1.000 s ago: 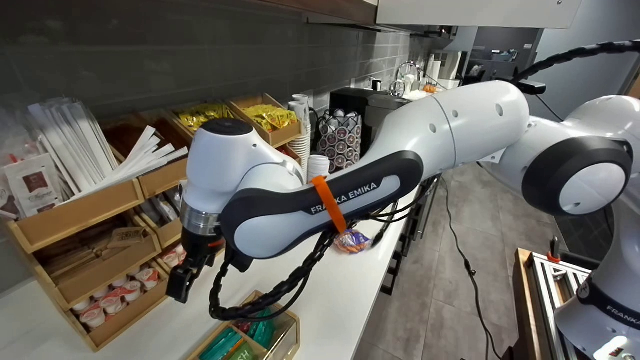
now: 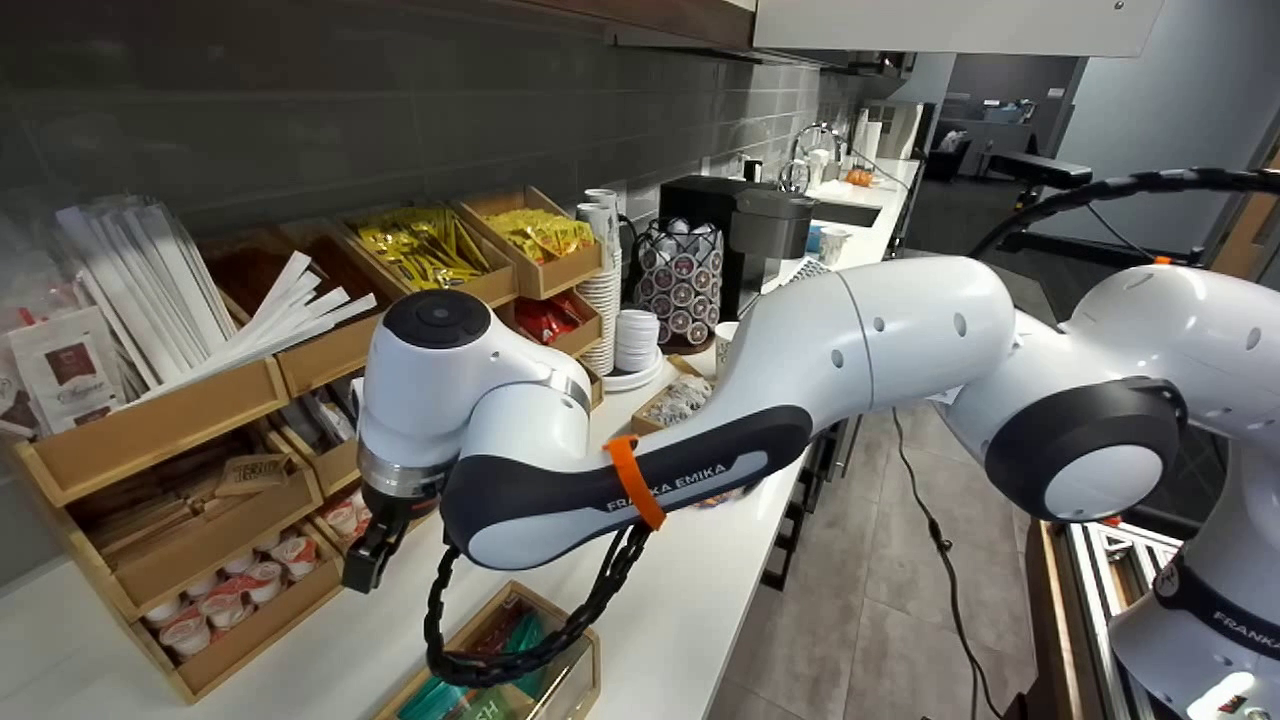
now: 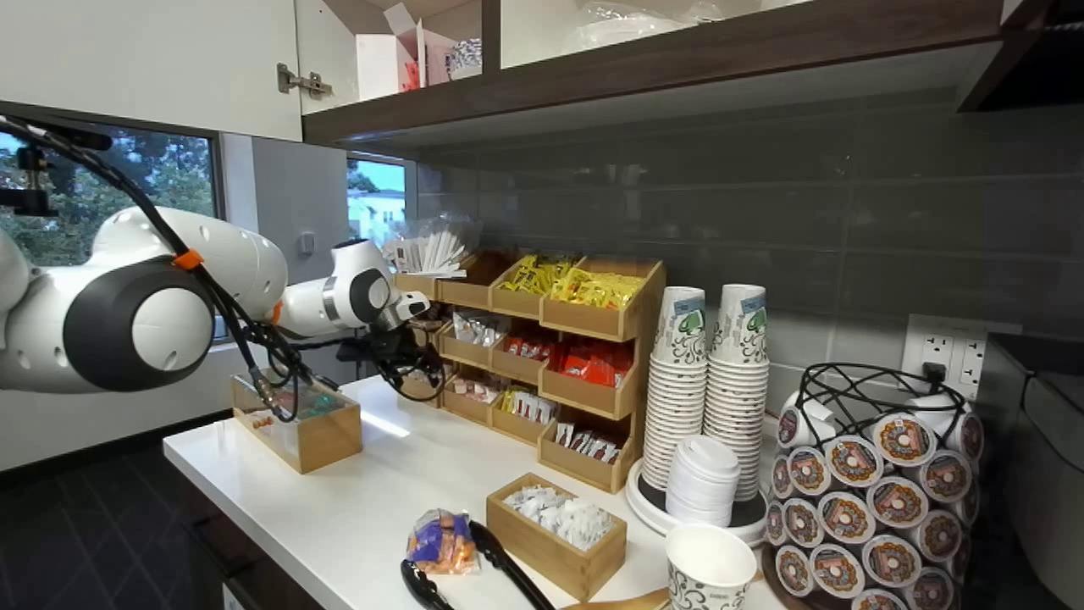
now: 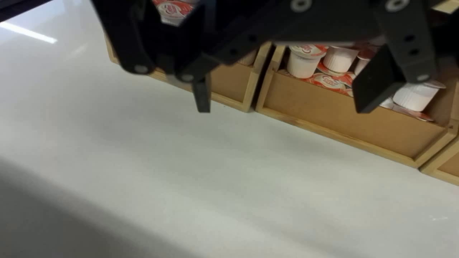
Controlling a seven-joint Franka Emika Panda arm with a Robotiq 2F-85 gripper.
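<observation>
My gripper stands open in the wrist view, its dark fingers wide apart and nothing between them. Beyond the fingers lie white creamer cups with red-printed lids (image 4: 303, 60) in a low wooden compartment (image 4: 335, 116). In exterior view 1 the gripper (image 2: 374, 562) points down beside the front of the tiered wooden organizer (image 2: 168, 434), above the white counter. The creamer cups (image 2: 228, 604) there fill part of its bottom row. The arm and cables largely cover the gripper in exterior view 2.
A divided wooden box (image 3: 305, 447) with green packets stands on the counter (image 3: 406, 473). Farther along are a snack bag (image 3: 443, 542), black tongs (image 3: 508, 564), a small wooden box (image 3: 559, 554), stacked paper cups (image 3: 676, 407) and a pod basket (image 3: 848, 529). Bare counter lies in front of the organizer.
The arm's elbow and forearm have swung lower and toward the left of exterior view 1. My hand has tilted and its top sits lower, while the fingertips have moved only slightly.
</observation>
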